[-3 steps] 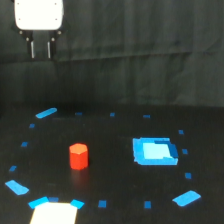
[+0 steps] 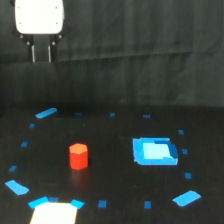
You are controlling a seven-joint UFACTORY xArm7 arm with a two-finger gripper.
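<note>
A red block [image 2: 78, 156] with a hexagonal outline sits on the dark table, left of centre. To its right is a white square [image 2: 157, 151] framed by blue tape [image 2: 139, 152]. High at the top left hangs my gripper [image 2: 41, 57], well above and behind the block. Its two thin fingers [image 2: 33, 52] point down and stand apart, with nothing seen between them.
Small blue marks and longer blue tape strips [image 2: 186, 198] lie flat around the table. At the bottom edge is a bright pale shape [image 2: 54, 213], partly cut off. A dark curtain [image 2: 140, 60] hangs behind. Bare table separates the block from the taped square.
My gripper has shifted very slightly down and to the right. The red block and the taped square have stayed in place.
</note>
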